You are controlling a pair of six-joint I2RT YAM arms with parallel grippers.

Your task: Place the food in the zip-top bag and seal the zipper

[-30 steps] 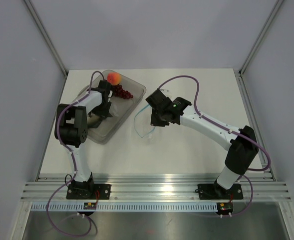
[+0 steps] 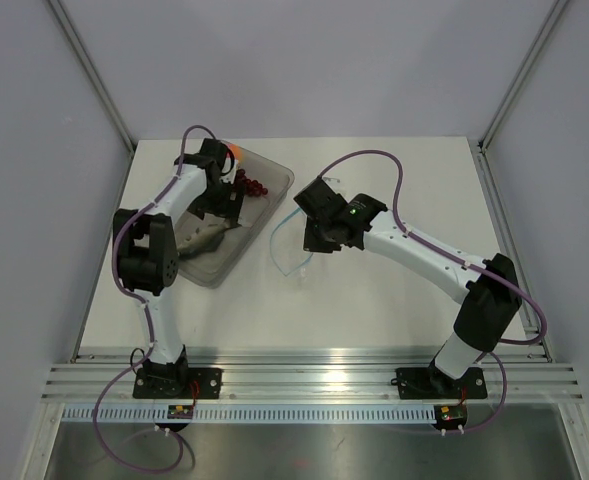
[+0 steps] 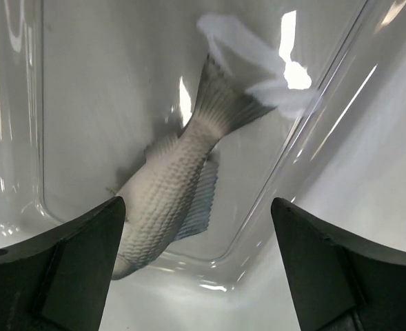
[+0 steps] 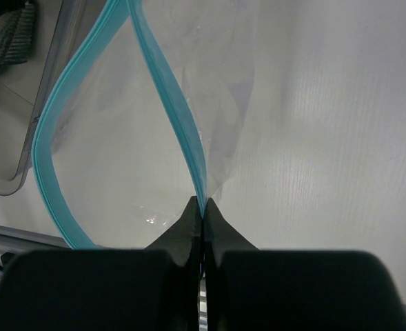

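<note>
In the top view, a grey plastic tray [image 2: 244, 245] at left holds a fish [image 2: 199, 240], grapes [image 2: 254, 188] and an orange round item [image 2: 234, 154]. My left gripper [image 2: 224, 205] is over it; in the left wrist view its open fingers [image 3: 72, 269] flank the fish [image 3: 161, 193], nothing held. The zip bag [image 4: 171, 103] with blue zipper stands open on the right of the tray; my right gripper is shut on the zipper's edge.
The white table [image 2: 414, 300] is clear at front and right. The tray's right wall lies beside the bag.
My left gripper has moved up and toward the back from low over the fish, uncovering more of it. The right arm is nearly still.
</note>
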